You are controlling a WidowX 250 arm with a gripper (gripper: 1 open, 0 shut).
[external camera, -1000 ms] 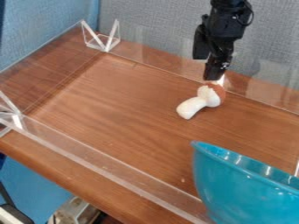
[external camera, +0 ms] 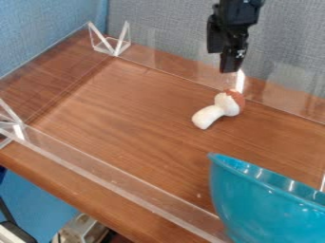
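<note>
A white mushroom-like object with an orange-brown band lies on the wooden surface, right of centre. My dark gripper hangs at the top, above and slightly behind this object and apart from it. Its fingertips point down; I see nothing held, but the gap between the fingers is hard to make out.
A large turquoise bowl fills the lower right. The wooden surface is clear at left and centre, edged by transparent panels with white corner brackets at the far left and near left.
Over the last second my gripper has shifted slightly and now sits higher, clear of the white object, which has stayed in place.
</note>
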